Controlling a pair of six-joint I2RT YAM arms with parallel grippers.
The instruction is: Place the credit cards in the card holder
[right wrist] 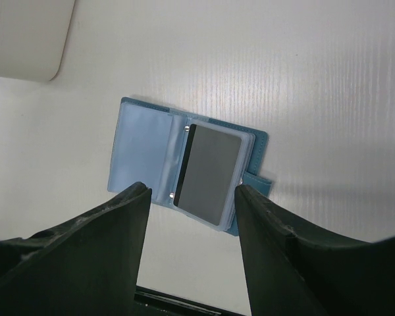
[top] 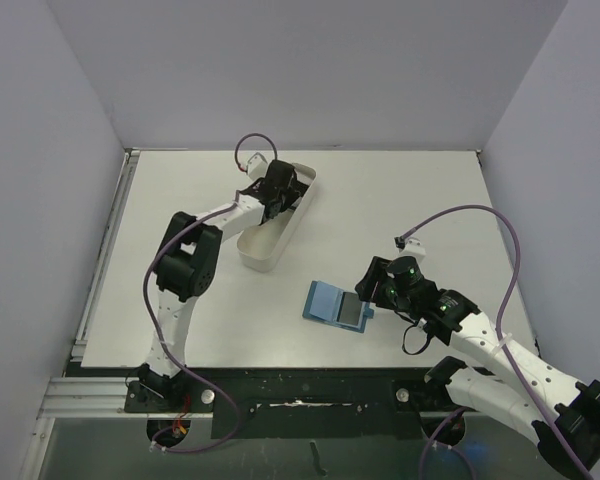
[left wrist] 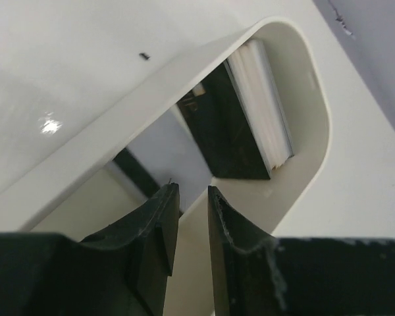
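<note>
In the left wrist view a grey card (left wrist: 172,157) with a black stripe lies in the white box, partly hidden by my left gripper. The fingers stand a small gap apart over the white box, and I see nothing held between them. From the top my left gripper (top: 292,200) is over the box's far half. The blue card holder (right wrist: 139,148) lies opened flat on the table, a grey card (right wrist: 209,172) with a black stripe in its right clear pocket. My right gripper is open and empty, over the holder's far right side.
The long white box (top: 260,262) stands left of the holder; its high rim surrounds the left gripper. At its far end a dark block (left wrist: 225,128) leans by a stack of pale cards (left wrist: 258,99). The table right of the box is clear.
</note>
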